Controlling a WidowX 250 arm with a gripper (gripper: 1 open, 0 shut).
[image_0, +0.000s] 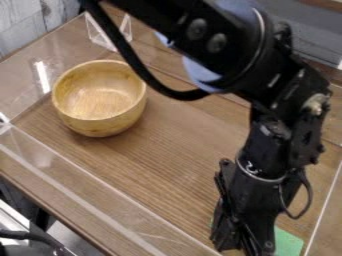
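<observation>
The black arm reaches down from the top of the view to the lower right, where my gripper (235, 226) is low over a green flat object (287, 242) at the bottom edge. The green object is mostly hidden behind the gripper. The fingers are dark and bunched together, and whether anything is between them cannot be made out.
A round wooden bowl (99, 98) stands on the wooden surface (147, 170) at the left. A clear plastic piece (104, 30) is at the back left. The middle of the surface is free.
</observation>
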